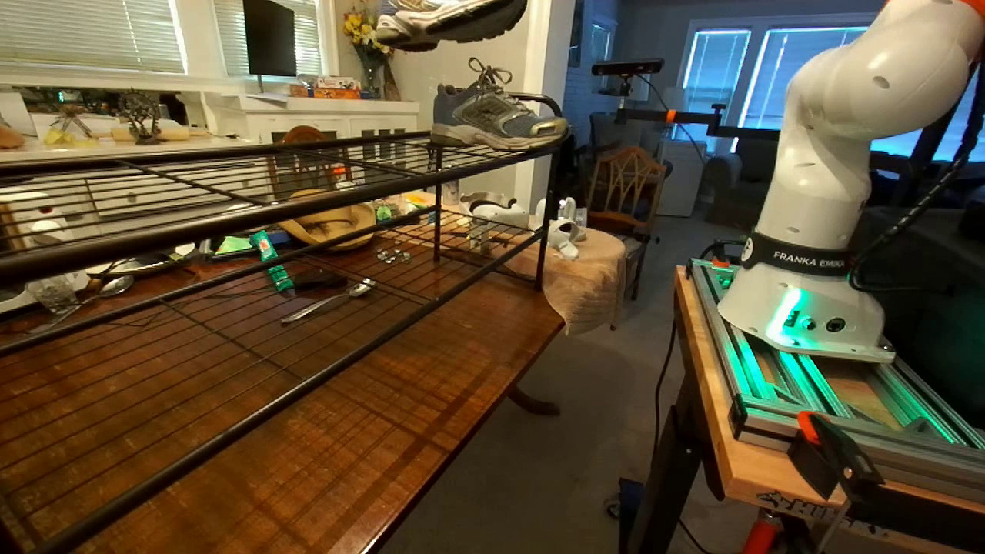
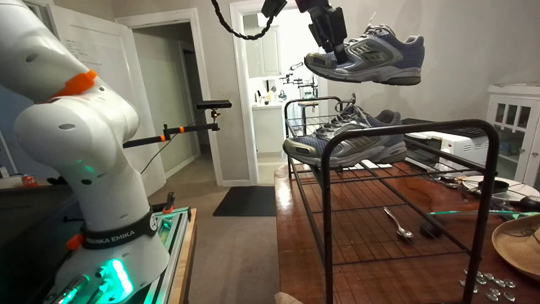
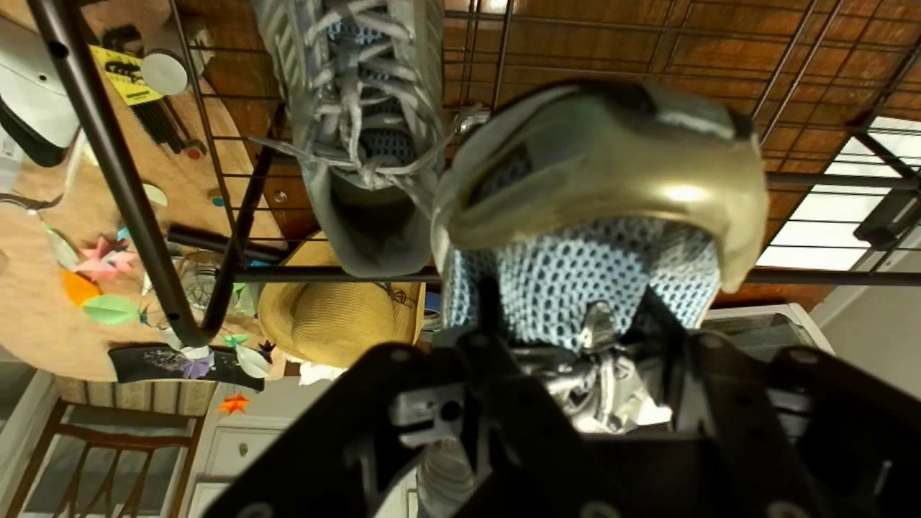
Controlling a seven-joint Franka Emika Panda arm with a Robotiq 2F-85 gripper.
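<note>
My gripper [image 2: 340,55] is shut on the toe end of a grey-blue running shoe [image 2: 387,60], which hangs in the air over the black wire rack [image 2: 324,218]. In the wrist view the held shoe's gold toe cap [image 3: 604,185] and blue mesh lie between and beyond the fingers. Its mate, a matching shoe [image 2: 349,139], rests on the top shelf at one end of the rack, its laces [image 3: 363,103] facing up. Only the sole and lower side of the held shoe [image 1: 452,22] show at the top of exterior view 1; the gripper is out of that frame.
The rack stands on a wooden table [image 1: 443,342]. Most of its top shelf [image 1: 222,185] is bare. A spoon [image 2: 398,223], a straw hat [image 2: 521,243] and several glass beads [image 2: 491,283] lie on the table. A white toaster oven [image 2: 450,147] sits behind.
</note>
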